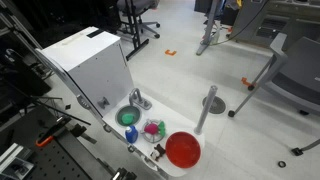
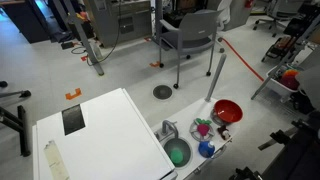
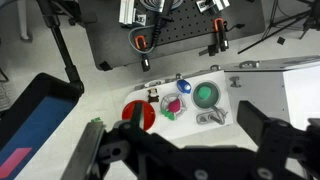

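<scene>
A toy sink counter [image 1: 160, 117] stands on the floor. A red bowl [image 1: 183, 149] sits at one end, and a small plate [image 3: 172, 106] beside it carries pink and green items. Between the plate and the sink side lies a blue item [image 1: 131, 132]. The round basin [image 3: 206, 95] holds something green, with a grey faucet [image 3: 210, 117] next to it. High over this counter, my gripper spreads its dark fingers along the bottom of the wrist view. It is open and apart from everything; no object shows between the fingers.
A white box-like cabinet [image 1: 90, 70] adjoins the sink end, and an upright grey post [image 1: 207, 108] rises behind the counter. Beside them runs a dark perforated table [image 3: 190, 30] with clamps and cables. Grey chairs [image 2: 190, 32] stand farther off; open floor lies between.
</scene>
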